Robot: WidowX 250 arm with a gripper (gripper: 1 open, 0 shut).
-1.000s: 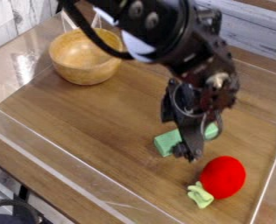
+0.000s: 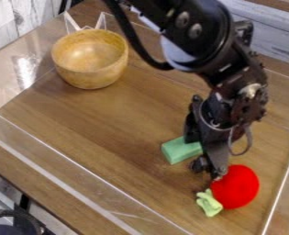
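My gripper [image 2: 205, 154] hangs low on the right, its dark fingers down over a green block [image 2: 180, 150] lying on the wooden table [image 2: 92, 138]. The block's right part is hidden behind the gripper, and whether the fingers grip it is unclear. Just right of and below the fingertips lies a red round object [image 2: 236, 187], with a pale green piece [image 2: 209, 204] at its lower left.
A wooden bowl [image 2: 90, 58] stands at the back left. The middle and left of the table are otherwise bare. A dark cable or part shows at the bottom left corner.
Over the last second my gripper has moved down and right, covering more of the green block. The red object and bowl look unmoved.
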